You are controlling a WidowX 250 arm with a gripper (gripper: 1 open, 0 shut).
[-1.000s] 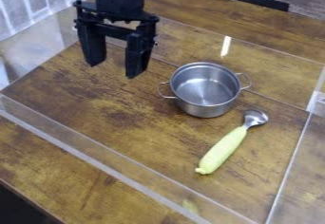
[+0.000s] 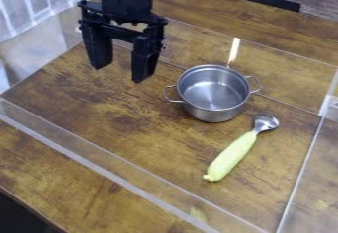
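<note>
My black gripper (image 2: 118,55) hangs over the upper left of the wooden table, its two fingers spread apart and open with nothing between them. To its right a steel pot (image 2: 214,95) with two side handles stands upright and looks empty. Below and right of the pot lies a metal scoop with a pale yellow handle.
The wooden table (image 2: 106,148) is clear at the left and lower middle. A pale narrow strip (image 2: 234,50) is behind the pot. Clear edges border the left and right sides.
The gripper has shifted very slightly over the last second. The pot and the scoop have not moved.
</note>
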